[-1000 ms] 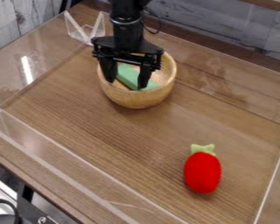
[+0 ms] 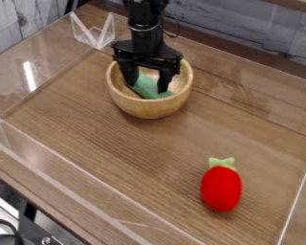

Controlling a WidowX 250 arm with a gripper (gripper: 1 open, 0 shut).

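Note:
My black gripper reaches down from the top centre over a round wooden bowl. Its fingers straddle the upper part of the bowl. Inside the bowl lies a green object, partly hidden behind the gripper. Whether the fingers touch it is unclear, as is how far they are parted.
A red strawberry-like object with a green top lies at the lower right of the wooden table. A clear plastic piece is at the upper left. The table's middle is open.
The gripper has moved slightly to the right in the view, and its fingers are still over the bowl. The green object shows in the same place in the bowl.

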